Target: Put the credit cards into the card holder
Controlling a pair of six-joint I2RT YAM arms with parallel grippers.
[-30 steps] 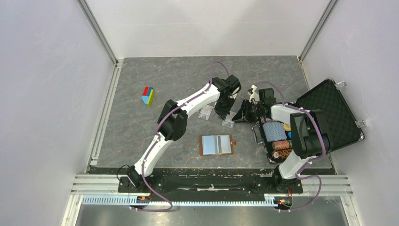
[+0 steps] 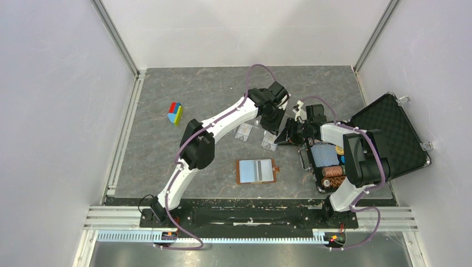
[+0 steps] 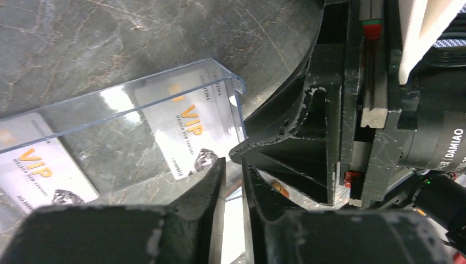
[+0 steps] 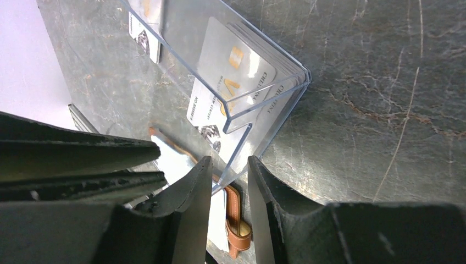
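Note:
A clear plastic card holder (image 3: 118, 88) lies on the grey surface. White VIP cards show through it in two places: left cards (image 3: 44, 170) and right cards (image 3: 192, 129). The right cards (image 4: 231, 82) show several stacked edges by the holder's end wall (image 4: 272, 121). My left gripper (image 2: 274, 132) is narrowly open above that right end, a slim gap between its fingertips. Close beside it, at the holder's end, my right gripper (image 2: 279, 142) stands partly open; the clear wall's lower corner shows in the gap between its fingers. Contact with it cannot be told.
A brown-edged board with pale panels (image 2: 255, 171) lies nearer the front. Coloured blocks (image 2: 175, 113) stand at the left. An open black case (image 2: 392, 139) with several items lies right, under the right arm. Both grippers are crowded together; the left of the table is otherwise free.
The right card area looks slightly moved leftward. The right arm is practically still.

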